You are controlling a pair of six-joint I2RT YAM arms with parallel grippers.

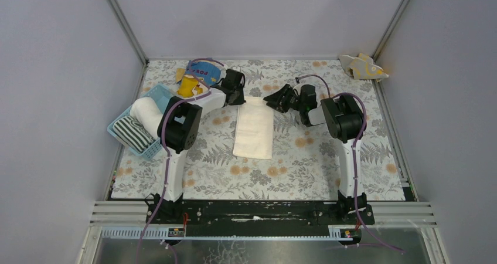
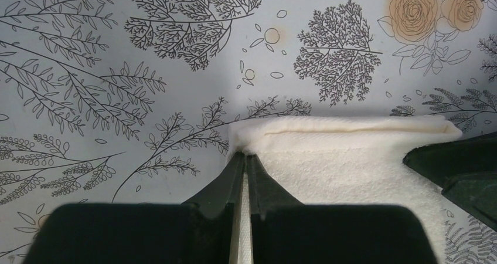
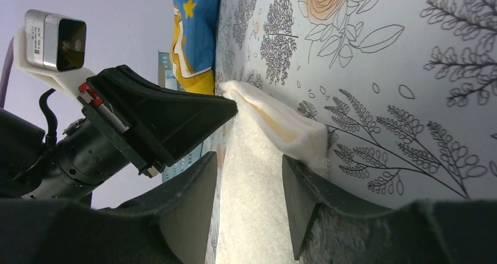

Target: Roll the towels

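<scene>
A white towel lies as a long folded strip in the middle of the table, its far edge raised in a small fold. My left gripper is shut at the far left corner, with the cloth bunched at its fingertips. At the far right corner, my right gripper is open, towel showing between its fingers. One right finger reaches over the towel's right side in the left wrist view. Whether that finger touches the cloth I cannot tell.
A blue basket at the left holds a white roll and a striped roll. Behind it lies a blue and yellow bag. A yellowish cloth sits at the far right corner. The near table is clear.
</scene>
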